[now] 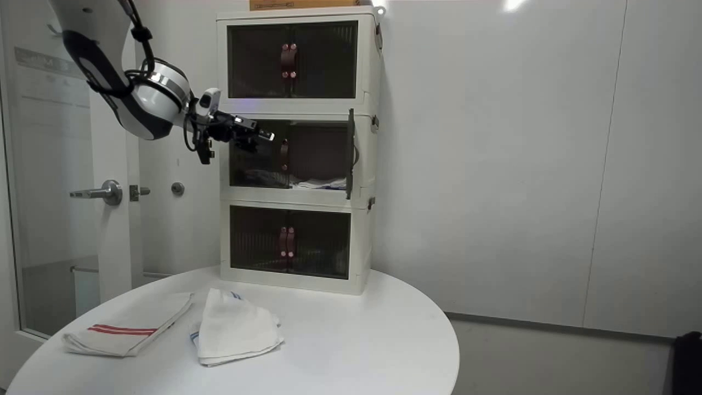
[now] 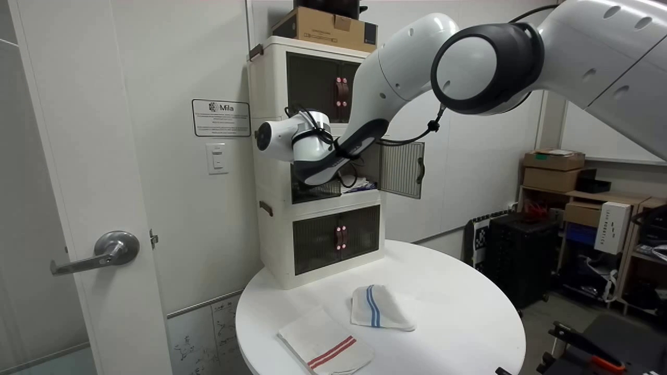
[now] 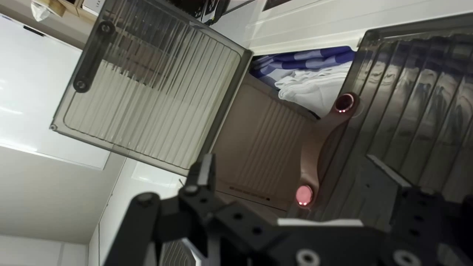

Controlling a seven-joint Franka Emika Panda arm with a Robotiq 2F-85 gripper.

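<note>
In exterior view 1 my gripper (image 1: 263, 138) hangs at the middle level of the white cabinet (image 1: 296, 107). Its fingers are apart in the wrist view, with the fingertips (image 3: 206, 170) framing the brown handle (image 3: 311, 148) of the closed ribbed door (image 3: 408, 115); whether they touch it I cannot tell. The compartment's other door (image 3: 150, 97) is swung wide. White cloth (image 3: 317, 86) and blue-and-white cloth (image 3: 306, 57) lie folded inside. Exterior view 2 has the gripper hidden behind the arm.
On the round table (image 1: 388, 342) rest a red-striped towel (image 1: 131, 322) and a blue-striped towel (image 1: 237, 329). The table's right side is bare. Both doors of the top and bottom compartments are closed. A cardboard box (image 2: 325, 28) sits on the cabinet.
</note>
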